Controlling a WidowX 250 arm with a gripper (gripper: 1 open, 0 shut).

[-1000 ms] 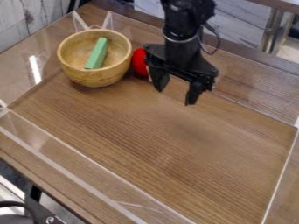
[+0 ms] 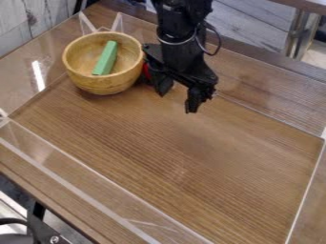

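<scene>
The black arm hangs from the top centre, its gripper [image 2: 177, 90] low over the table just right of a wooden bowl [image 2: 118, 77]. A green stick-like object [image 2: 106, 57] lies in the bowl. A red object [image 2: 147, 71] beside the bowl is mostly hidden behind the arm. The dark fingers make it unclear whether the gripper holds anything.
The wooden table [image 2: 166, 172] is clear across its front and right. A grey wall [image 2: 32, 38] borders it at the upper left, and a metal frame edge stands at the upper right.
The arm and gripper have moved left toward the bowl, now covering most of the red object that showed clearly before.
</scene>
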